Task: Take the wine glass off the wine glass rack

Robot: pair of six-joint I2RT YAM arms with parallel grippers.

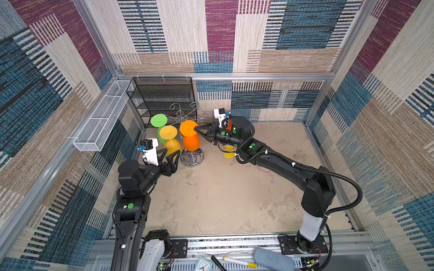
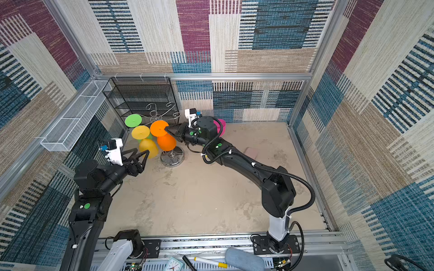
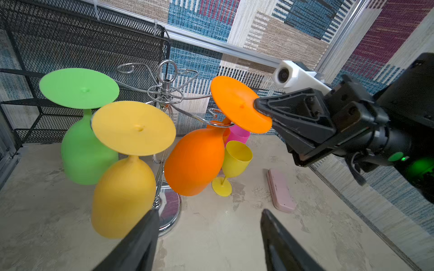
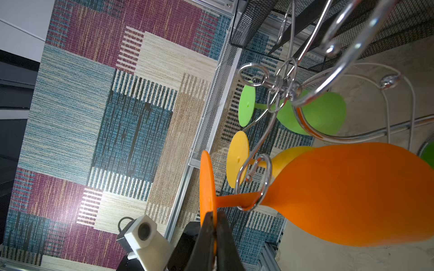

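A chrome rack point(image 3: 165, 92) holds green point(image 3: 88, 149), yellow point(image 3: 122, 198) and orange point(image 3: 194, 162) wine glasses hanging bowl-down by their stems. My right gripper is shut on the foot point(image 4: 207, 176) of the orange glass, whose stem still sits in a rack loop. In front of and left of the rack, my left gripper point(image 1: 171, 155) stands open, with nothing between its fingers.
A black mesh shelf point(image 1: 162, 90) stands at the back, a white wire basket point(image 1: 95, 126) hangs on the left wall. Behind the right arm stand more cups, with a pink object point(image 3: 280, 189) on the floor. The front floor is clear.
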